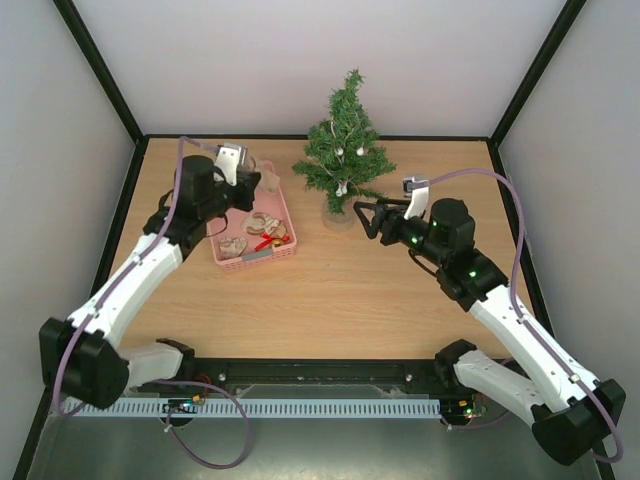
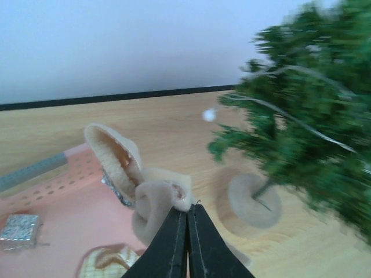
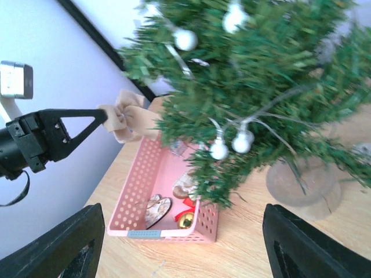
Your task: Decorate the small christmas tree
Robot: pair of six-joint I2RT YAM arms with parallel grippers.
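Observation:
Pinched in the tips of my left gripper is a cream cloth ornament, held up over the pink basket [image 1: 293, 222]; the right wrist view shows the same cloth piece [image 3: 124, 116] at the left fingertips, clear of the basket. The green Christmas tree [image 1: 348, 145] stands upright in a clear round base [image 1: 338, 217], with white bulbs [image 3: 243, 141] on a pale wire among its branches. My right gripper [image 1: 362, 221], with its fingers apart, is close to the lower right of the tree. Nothing shows between its fingers.
Several ornaments lie in the basket, among them a gold bell [image 3: 185, 220] with a red ribbon [image 1: 268, 240]. Bare table [image 1: 300, 315] lies in front of basket and tree. The back wall stands close behind the tree.

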